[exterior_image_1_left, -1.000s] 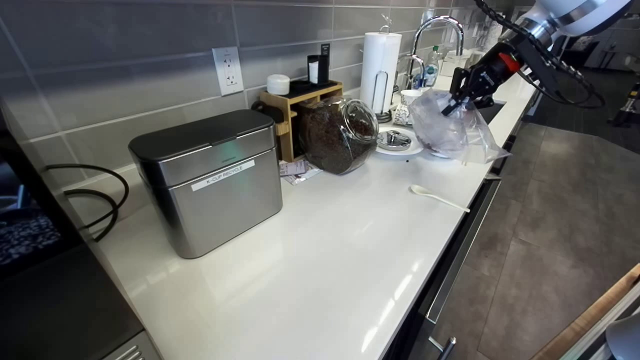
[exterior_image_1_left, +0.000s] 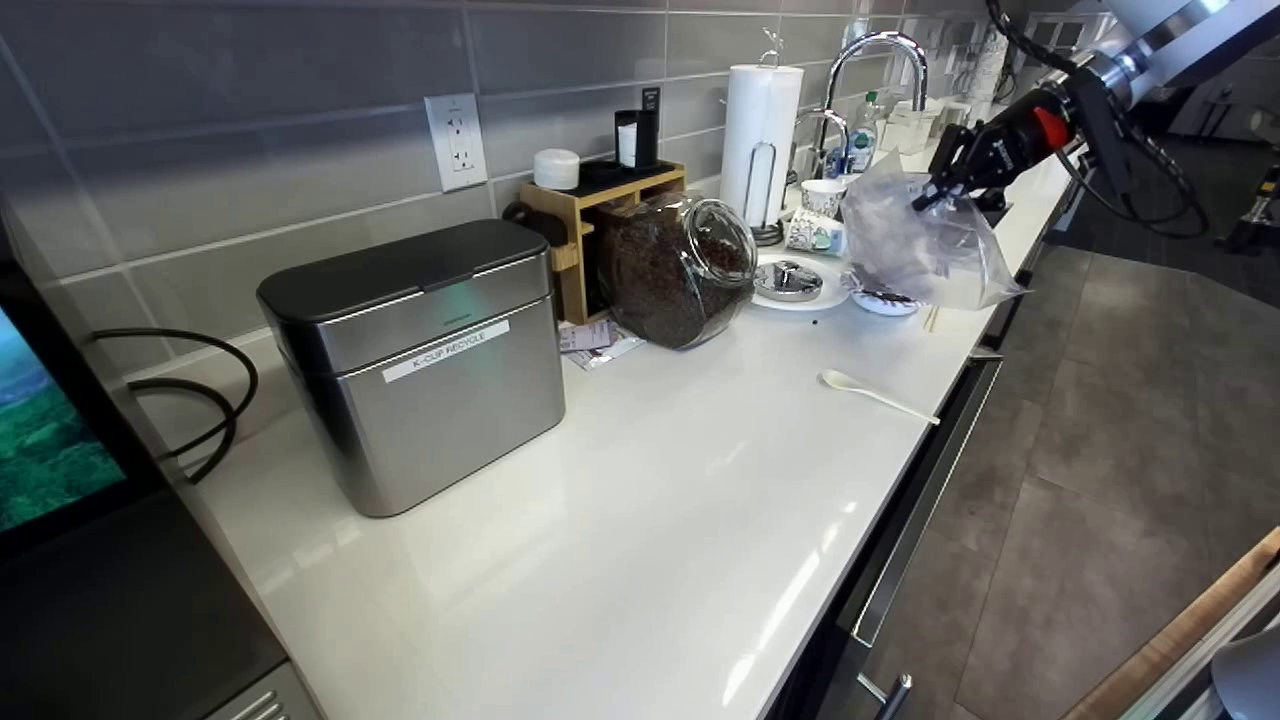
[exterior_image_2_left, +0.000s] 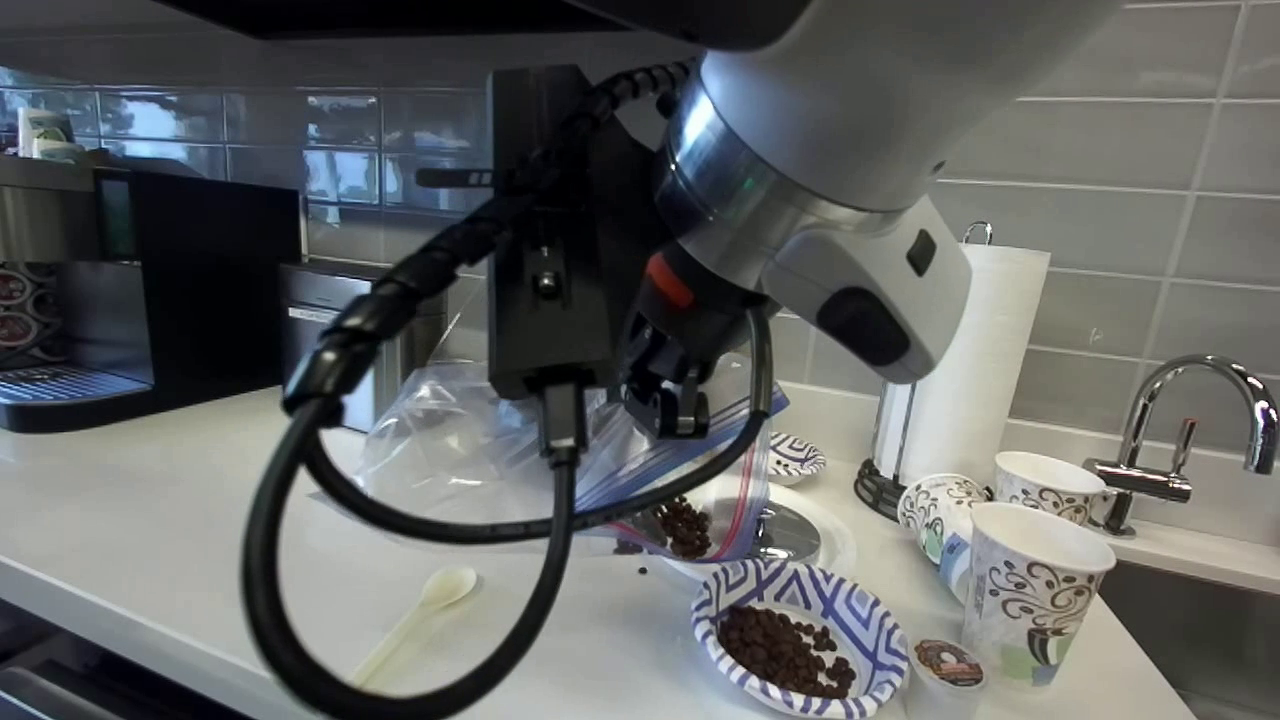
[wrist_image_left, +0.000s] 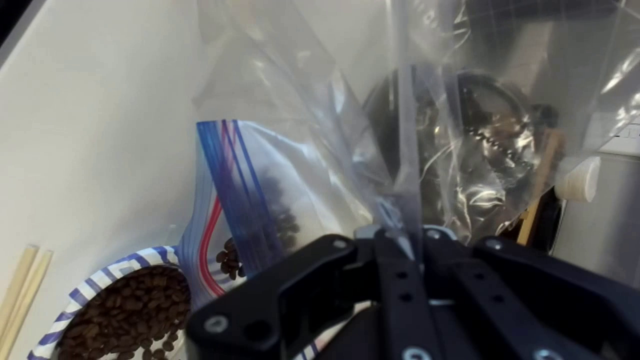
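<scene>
A clear zip bag (exterior_image_1_left: 921, 240) with a blue and red seal strip hangs from my gripper (exterior_image_1_left: 921, 204), its film pinched between the shut fingers. In the wrist view the bag (wrist_image_left: 354, 138) spreads out ahead of the fingers (wrist_image_left: 399, 270), with its blue seal edge at left. Dark coffee beans (exterior_image_2_left: 684, 528) show through or behind the film near that seal. Just beyond the seal edge sits a blue-patterned paper bowl (exterior_image_2_left: 882, 624) holding coffee beans (exterior_image_2_left: 786, 652). The gripper is above the counter, and its fingertips are partly hidden in exterior view 2.
A glass jar of coffee (exterior_image_1_left: 678, 270) lies tilted beside a wooden stand. A white plate with a metal lid (exterior_image_1_left: 788, 281), paper cups (exterior_image_2_left: 1038, 588) and a paper towel roll (exterior_image_1_left: 759, 142) stand nearby. A plastic spoon (exterior_image_1_left: 876, 394) lies on the counter; the counter's front middle is clear.
Compared with a second ago, the gripper and the bag have moved slightly up and away to the right in exterior view 1. More of the cups and bowl behind them shows.
</scene>
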